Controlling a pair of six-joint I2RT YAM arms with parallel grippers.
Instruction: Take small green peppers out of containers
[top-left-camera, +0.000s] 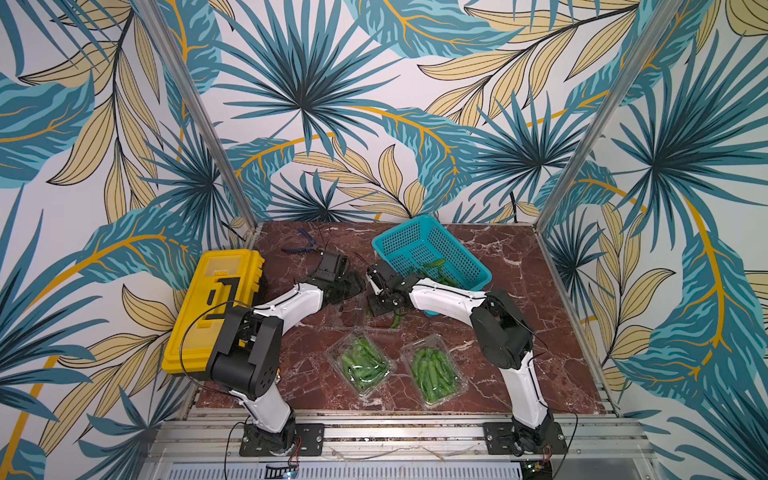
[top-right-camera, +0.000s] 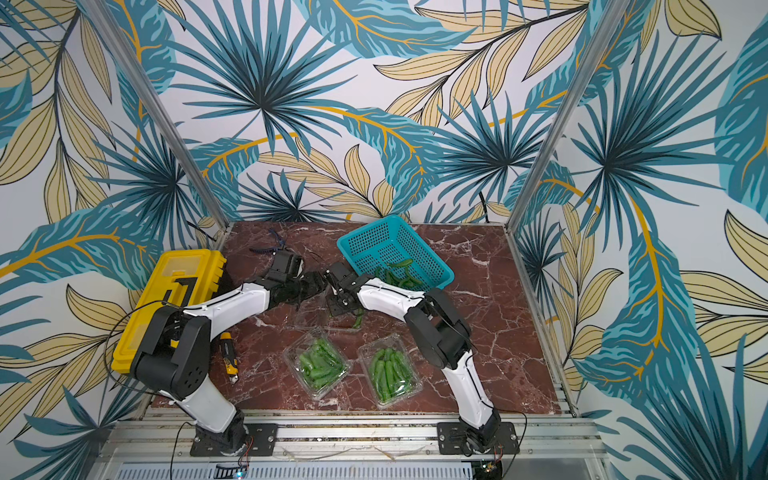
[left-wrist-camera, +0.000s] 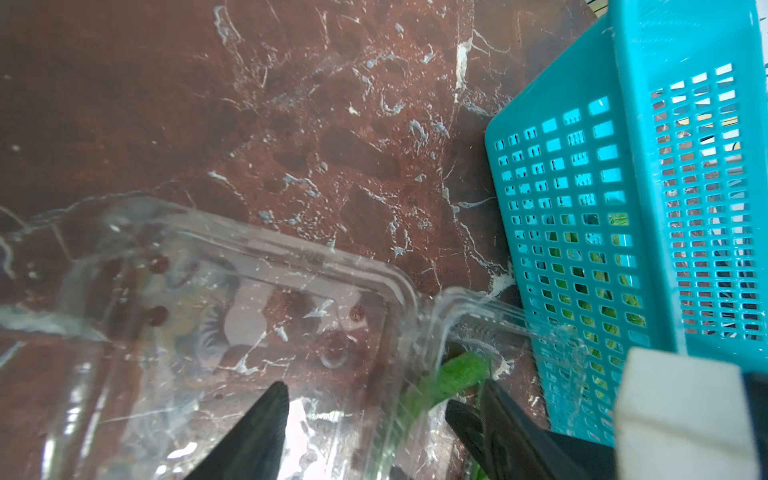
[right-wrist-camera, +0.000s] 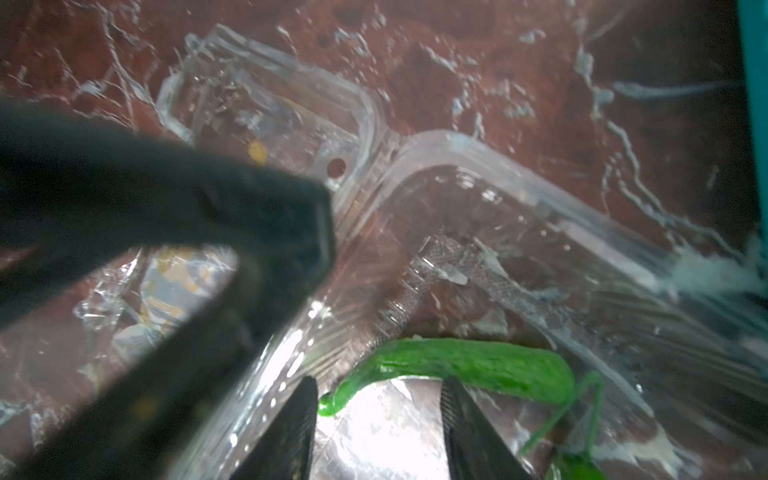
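In the right wrist view a green pepper (right-wrist-camera: 472, 366) lies in the bottom of an open clear container (right-wrist-camera: 512, 180), with part of another pepper (right-wrist-camera: 577, 467) at the lower edge. My right gripper is open just above that first pepper, nothing between its fingers. My left gripper stands open over the container's lid side (left-wrist-camera: 264, 248), its fingers apart and empty. The teal basket (top-left-camera: 472, 272) behind the right gripper holds several green peppers (top-left-camera: 436, 268). Two more clear containers, left (top-left-camera: 361, 364) and right (top-left-camera: 433, 369), full of peppers, sit at the front.
A yellow toolbox (top-left-camera: 212, 308) occupies the left side, with a yellow-black cutter (top-right-camera: 229, 357) beside it. Dark pliers (top-left-camera: 301, 242) lie at the back left. The table's right side is otherwise bare. Both arms' ends are close together at the middle.
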